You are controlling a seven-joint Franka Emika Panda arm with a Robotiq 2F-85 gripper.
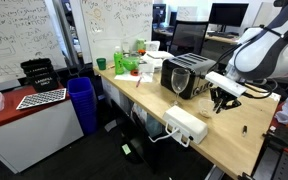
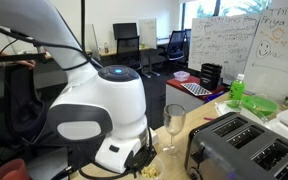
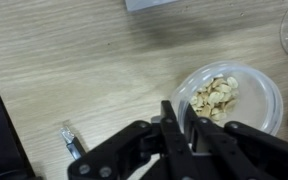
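A clear round plastic container [image 3: 259, 108] stands on the wooden table, with pale, flat pieces [image 3: 216, 98] lying inside. My gripper is at the container's near-left wall in the wrist view, its black fingertips close together on the rim. The fingers look shut on that thin wall. From the side, the gripper [image 1: 218, 104] is low over the table, right beside the small container [image 1: 204, 111]. In exterior view 2 the white arm hides most of the gripper, while the pale pieces [image 2: 150, 172] show just beyond it.
A stemmed glass [image 1: 182, 82] and a silver toaster [image 1: 188, 70] stand behind the container. A white box-shaped object [image 1: 186, 124] sits at the table's left edge. One pen-like object [image 3: 73, 141] lies on the table. Bare wood [image 3: 84, 75] stretches left of the container.
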